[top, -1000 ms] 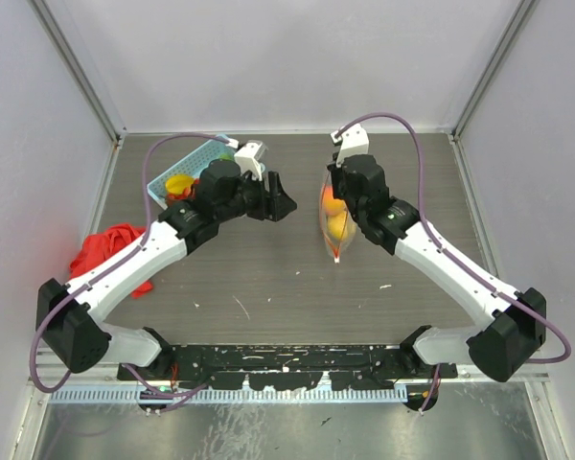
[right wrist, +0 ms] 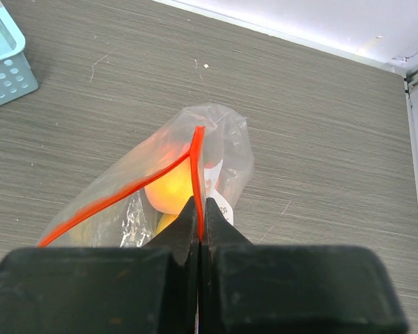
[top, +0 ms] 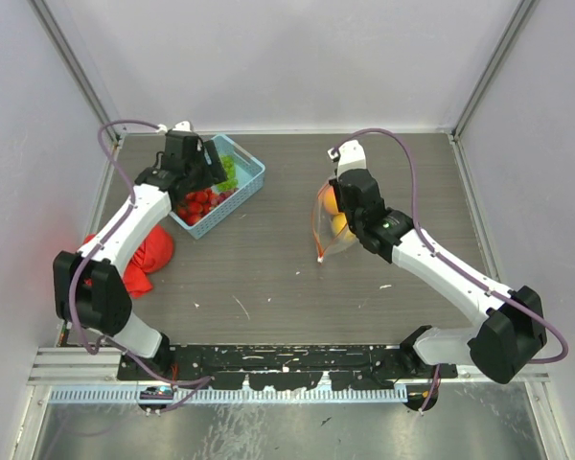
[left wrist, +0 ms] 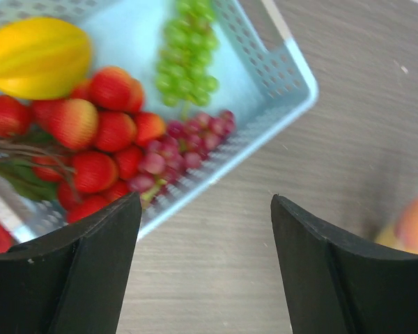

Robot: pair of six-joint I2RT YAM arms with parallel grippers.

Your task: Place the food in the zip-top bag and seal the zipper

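A clear zip top bag with an orange rim (right wrist: 118, 195) stands on the table, its mouth spread apart. Inside it are an orange round fruit (top: 331, 199) and a yellow one (top: 342, 226). My right gripper is shut on the bag's rim. Over the blue basket (top: 242, 196) hangs my left gripper, its fingers apart and nothing between them. The basket holds red strawberry-like fruits (left wrist: 94, 174), purple grapes (left wrist: 184, 146), green grapes (left wrist: 188, 52) and a yellow fruit (left wrist: 38, 57).
A crumpled red cloth (top: 149, 257) lies on the table beside the basket at the left. Bare table (top: 259, 278) stretches between basket and bag. White walls enclose the back and sides.
My left gripper has swung left, from near the bag to over the basket. The right gripper and the bag have shifted slightly left.
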